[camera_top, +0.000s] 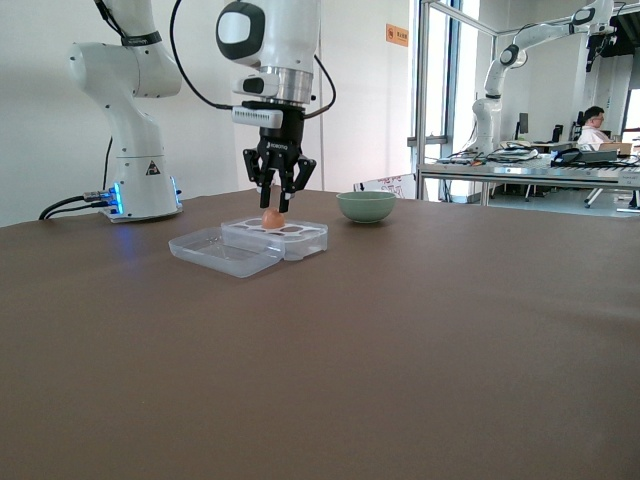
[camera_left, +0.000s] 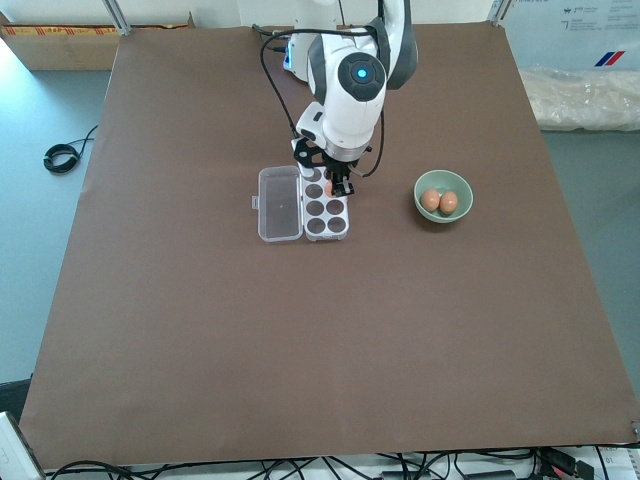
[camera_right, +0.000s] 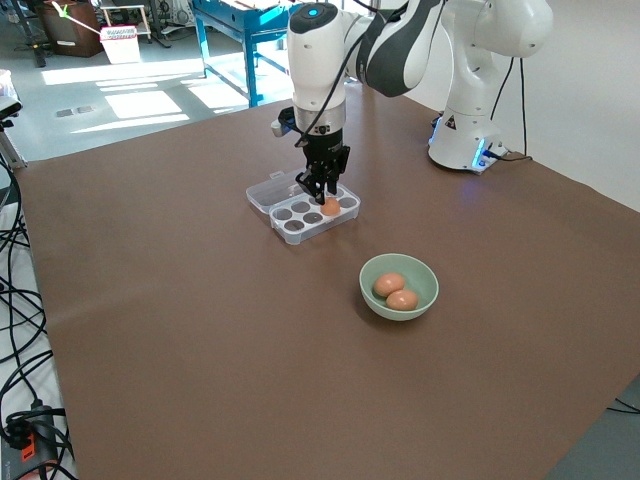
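An open plastic egg box (camera_left: 280, 205) lies on the brown table; its lid is flat, and one egg (camera_top: 273, 219) sits in its white tray (camera_right: 294, 226). My gripper (camera_top: 279, 200) hangs upright just above that egg, fingertips close over it; in the left view it partly hides the egg. The fingers look apart in the top view, with nothing lifted between them. A green bowl (camera_left: 443, 214) to the right of the box holds two eggs (camera_right: 389, 284) (camera_right: 403, 300).
The brown table (camera_left: 330, 340) is clear in front of the box and bowl. The robot's base (camera_top: 140, 190) stands behind. Cables (camera_right: 25, 370) lie along the table's outer edge.
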